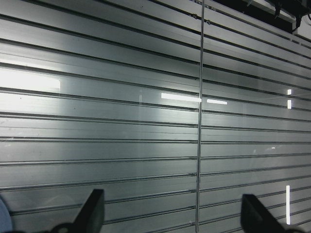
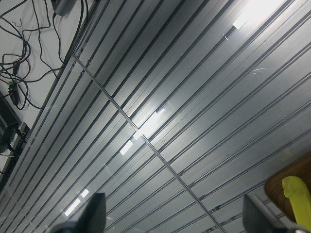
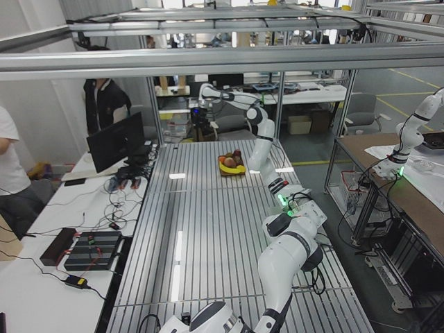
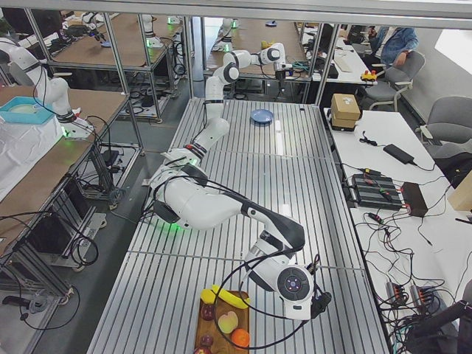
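A wooden tray (image 4: 201, 326) of fruit, including a yellow banana (image 2: 297, 199), lies on the slatted metal table; the right wrist view catches its corner. My right gripper hangs above the table beside it, open and empty. At the other end of the table a blue plate (image 4: 262, 116) lies flat, its edge showing at the lower left of the left wrist view. My left gripper is raised over that end, open with nothing between its fingers.
Most of the metal table (image 4: 295, 192) is bare, with both arms along one side. A white side desk (image 3: 83, 291) holds a monitor, power units and tangled cables. Metal frame posts and rails surround the table; people stand beyond the desk.
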